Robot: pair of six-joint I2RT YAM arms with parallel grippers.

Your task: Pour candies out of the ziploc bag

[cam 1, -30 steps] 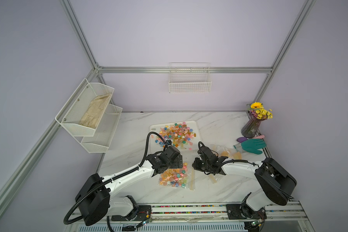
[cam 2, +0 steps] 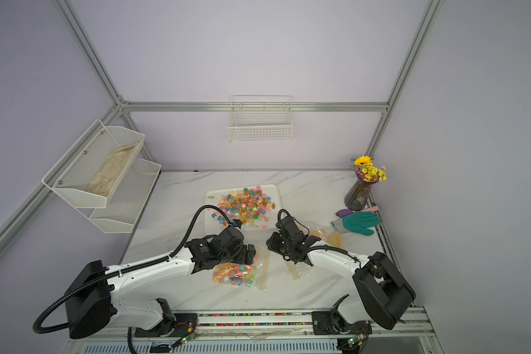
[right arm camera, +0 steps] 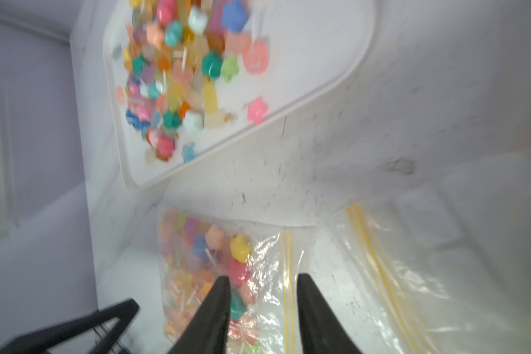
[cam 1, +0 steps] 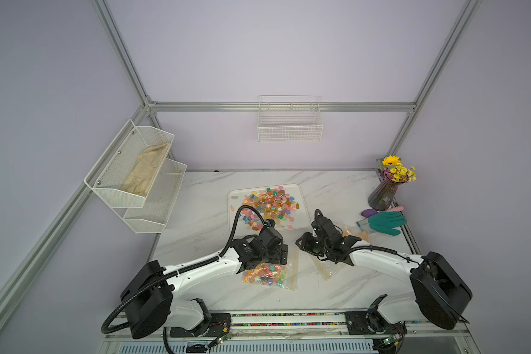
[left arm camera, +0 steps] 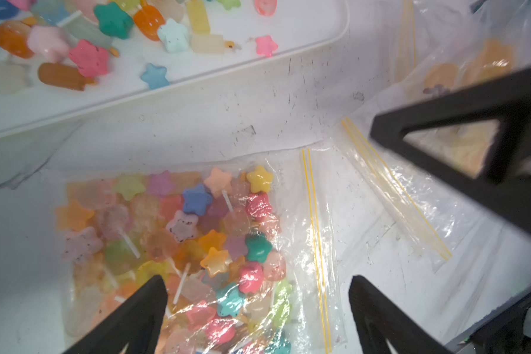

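Observation:
A clear ziploc bag full of colourful candies lies flat on the marble table, its yellow zip strip along the right side. Above this bag my left gripper stands open, fingers wide apart and nothing between them. In the top left view, the left gripper covers part of the bag. To the right, my right gripper is partly open with an empty gap; the bag's zip edge shows below and beyond its fingers. Behind the bag sits a white tray with many loose candies.
A second clear bag with a yellow zip lies right of the first, partly under my right arm. Farther right are a teal glove and a vase of flowers. Bare table lies left of the tray.
My left gripper has shifted right, toward the zip side of the bag. My right gripper has moved slightly away toward the back, its arm swinging right. The bags and tray stayed put.

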